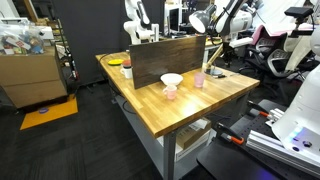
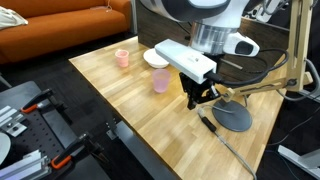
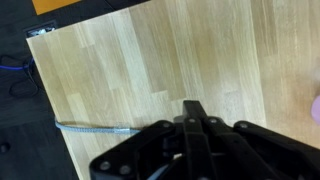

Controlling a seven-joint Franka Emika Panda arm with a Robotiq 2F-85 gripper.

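My gripper points down above the wooden table, right of the pink cup, in exterior view 2. Its black fingertips meet at the lower middle of the wrist view; the gripper is shut, with nothing showing between them. A thin grey rod or cable lies on the table beside the gripper; part of it shows in the wrist view before the gripper's body hides it. The pink cup stands upright, apart from the gripper, and a pink edge of a cup enters the wrist view at right.
A paler cup and a white bowl stand farther off. Close to the arm is a wooden-armed stand on a round grey base. A brown panel rises along one table side. Bare wood surrounds the rod.
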